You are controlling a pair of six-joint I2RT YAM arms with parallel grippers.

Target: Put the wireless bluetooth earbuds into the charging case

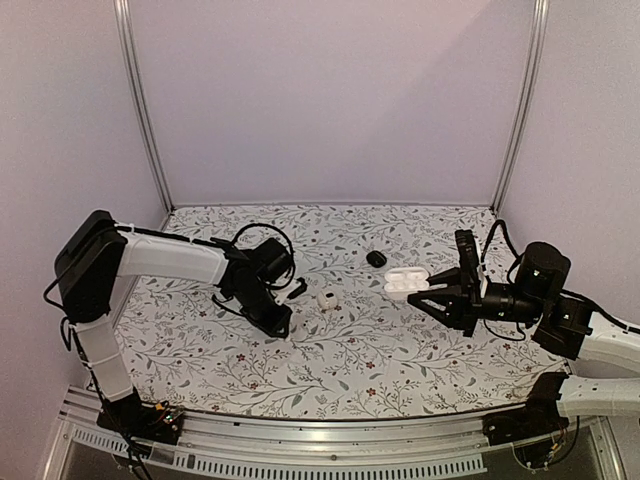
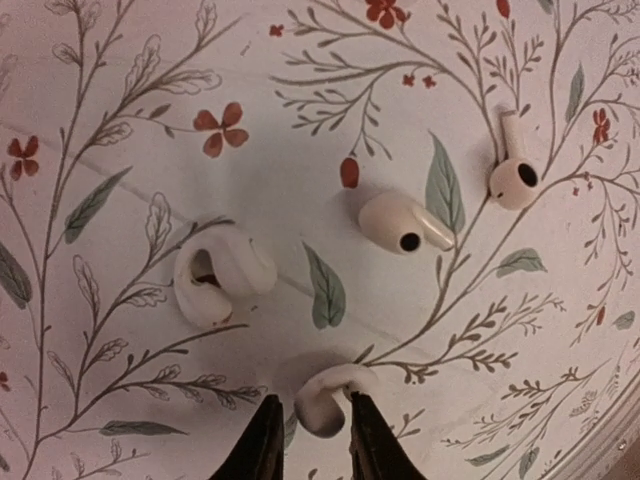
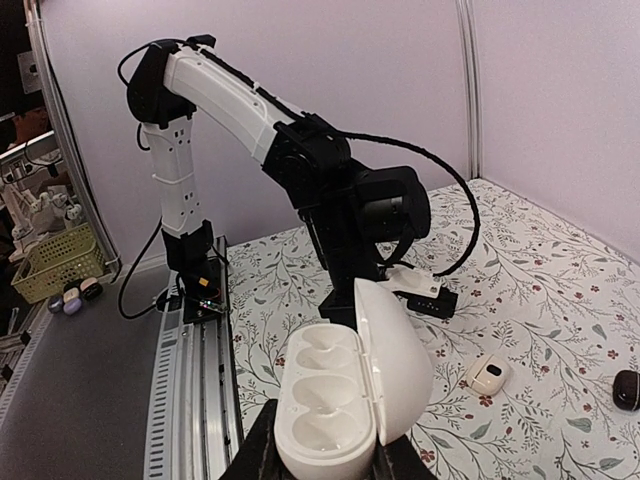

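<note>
In the left wrist view my left gripper is part open, its fingertips low over a curved white earbud (image 2: pixel 320 405); whether it touches cannot be told. A second curved earbud (image 2: pixel 225 265) and two stemmed white earbuds (image 2: pixel 390 220) lie nearby on the floral surface. My right gripper (image 1: pixel 440 300) is shut on the open white charging case (image 3: pixel 320 400), held raised with its lid upright and its wells showing in the right wrist view.
A small white case (image 1: pixel 328 300) and a black case (image 1: pixel 376 258) lie on the middle and back of the floral table (image 1: pixel 350 370). Walls enclose the back and sides.
</note>
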